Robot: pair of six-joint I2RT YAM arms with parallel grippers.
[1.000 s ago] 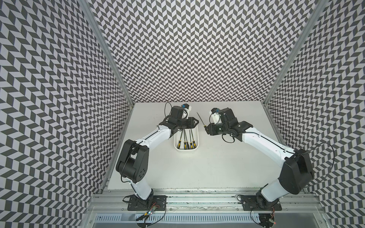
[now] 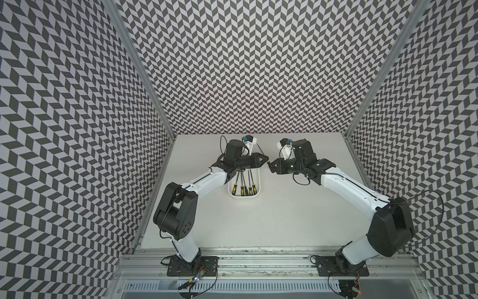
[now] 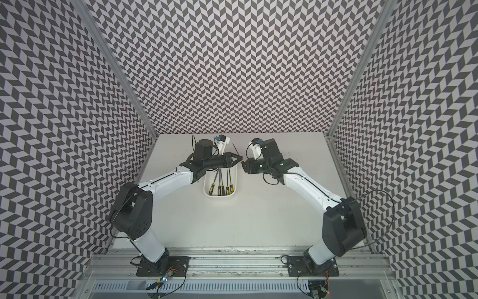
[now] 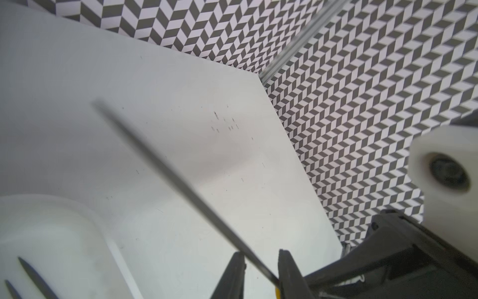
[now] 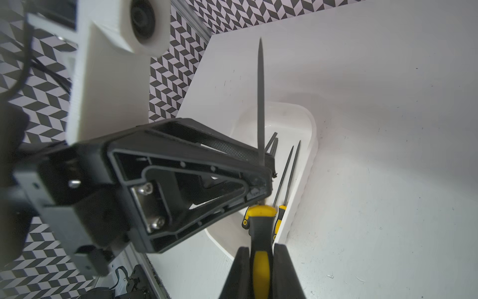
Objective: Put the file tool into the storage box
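The file tool (image 5: 261, 99), with its long grey blade and black-and-yellow handle, is held up off the table. My right gripper is shut on its handle. In the left wrist view the blade (image 4: 194, 194) runs between the fingertips of my left gripper, which stands part open around it, just above the handle's yellow collar. A gap shows between those two fingers there. The white storage box (image 5: 312, 134) lies below the left gripper, partly hidden by that arm. Only its front half is clear in the top left view.
Several other files with black-and-yellow handles (image 2: 244, 190) lie in the box, handles toward the front. Both grippers are close together over the box's right side. The table (image 2: 298, 219) is bare in front and to the right.
My left gripper has moved right, its fingers now around the blade by the handle. The right gripper has shifted slightly right with the file.
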